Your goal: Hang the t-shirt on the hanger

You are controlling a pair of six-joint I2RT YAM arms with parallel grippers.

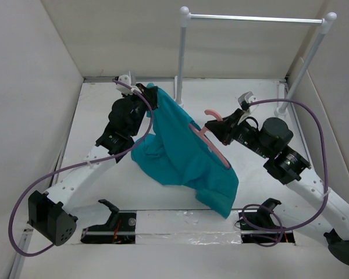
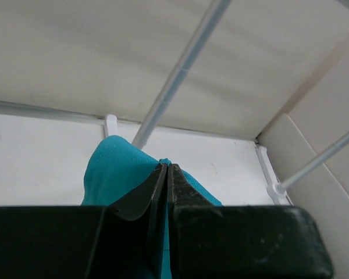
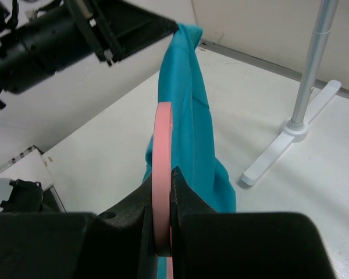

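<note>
The teal t-shirt (image 1: 186, 163) stretches diagonally across the floor, its upper corner raised to my left gripper (image 1: 153, 93), which is shut on that cloth; in the left wrist view the teal fabric (image 2: 119, 168) rises at the fingertips. My right gripper (image 1: 220, 128) is shut on the pink hanger (image 1: 212, 150), whose bar lies over the shirt's right part, hook upward. In the right wrist view the hanger (image 3: 161, 145) is seen edge-on between the fingers, with the raised shirt (image 3: 192, 116) behind it and the left gripper at its top.
A white rail rack (image 1: 250, 19) stands at the back right, its left post (image 1: 181, 58) just behind the shirt. Walls enclose the workspace. Bare floor (image 1: 93, 116) shows left of the shirt and around the right arm.
</note>
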